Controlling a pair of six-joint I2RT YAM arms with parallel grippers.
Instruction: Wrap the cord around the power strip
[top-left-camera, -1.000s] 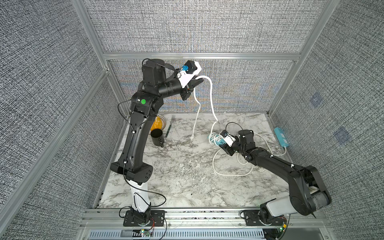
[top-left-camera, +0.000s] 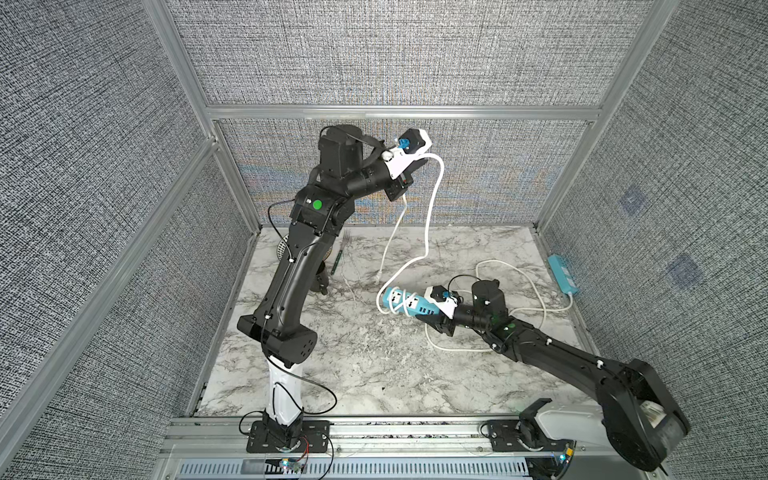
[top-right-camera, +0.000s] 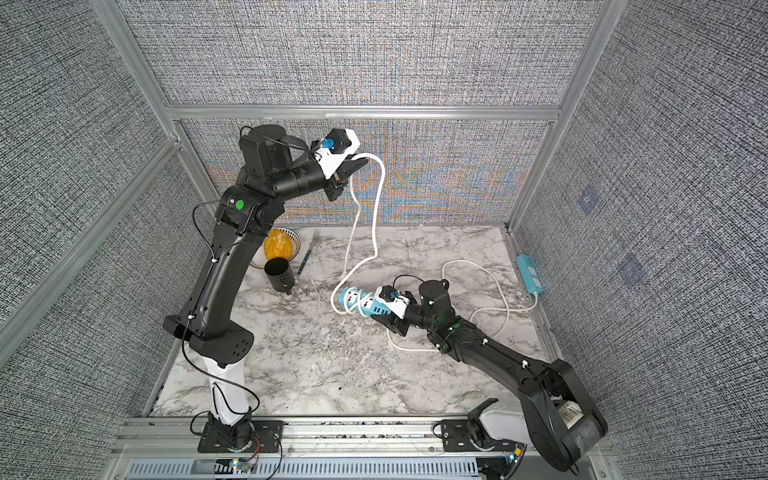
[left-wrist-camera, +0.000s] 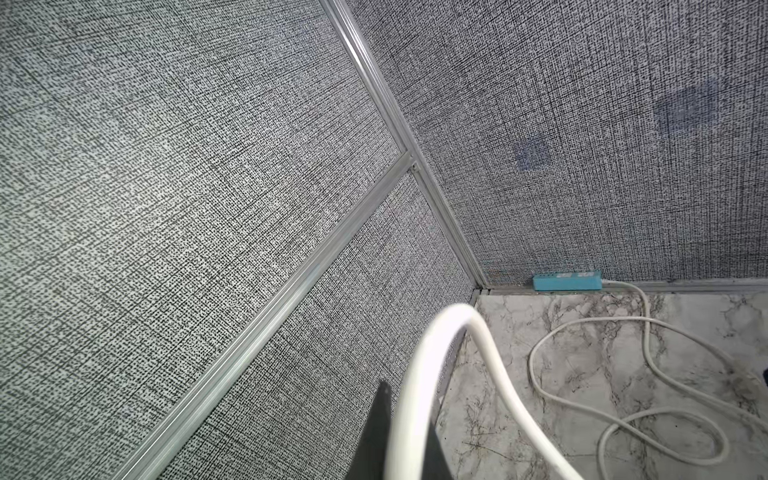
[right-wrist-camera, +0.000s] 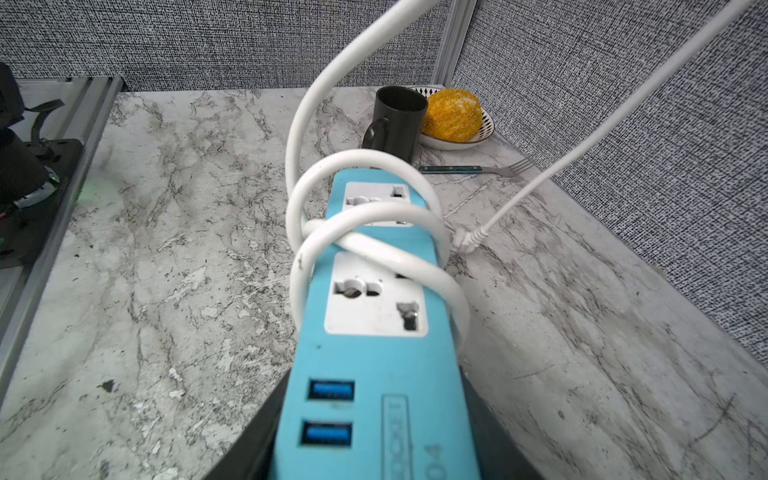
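Above the middle of the table is a blue power strip (right-wrist-camera: 392, 360) with white sockets and two USB ports. My right gripper (top-left-camera: 441, 310) is shut on its near end. Loops of thick white cord (right-wrist-camera: 376, 209) cross over the strip's far half. From there the cord rises to my left gripper (top-right-camera: 354, 162), high near the back wall. In the left wrist view the cord (left-wrist-camera: 416, 384) bends over the dark fingers of that gripper, which is shut on it. A loose end with a knobbly relief (right-wrist-camera: 470, 238) hangs down beside the strip.
A second blue strip (top-left-camera: 562, 274) lies against the right wall, its white cord (left-wrist-camera: 592, 412) looping on the table. Toward the back left are a dark mug (top-right-camera: 280, 274), a patterned bowl with a yellow item (right-wrist-camera: 453, 114) and a fork (right-wrist-camera: 480, 169). The front left table is clear.
My right gripper has carried the power strip left and toward the front, exposing more of its wrapped end. The left gripper, holding the cord, has moved to the right.
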